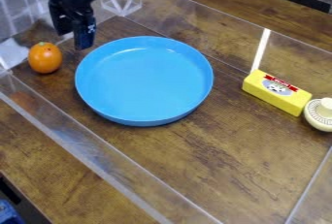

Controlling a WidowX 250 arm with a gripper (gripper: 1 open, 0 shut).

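The black gripper (74,26) is at the top left, above the wooden table and just behind an orange fruit (46,58) and a blue plate (143,80). Its fingers point down and look apart, with nothing visible between them, though they are small and dark. The orange sits to the left of the plate's rim.
At the right a yellow box (277,93) lies beside a round white object (320,113). The wooden table (195,170) is clear in the front and at the back right.
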